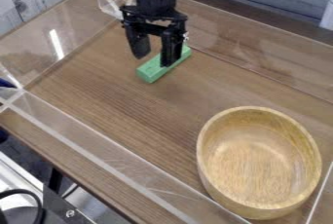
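My black gripper (155, 45) hangs over a green block (162, 66) lying on the wooden table at the upper middle, its fingers (138, 45) open on either side of the block's far part. Whether they touch the block cannot be told. The arm hides part of the block.
A large pale wooden bowl (258, 150) fills the lower right. The left and middle of the wooden table (104, 121) are bare. Clear walls line the table's edges, and a black cable (26, 199) lies outside at the bottom left.
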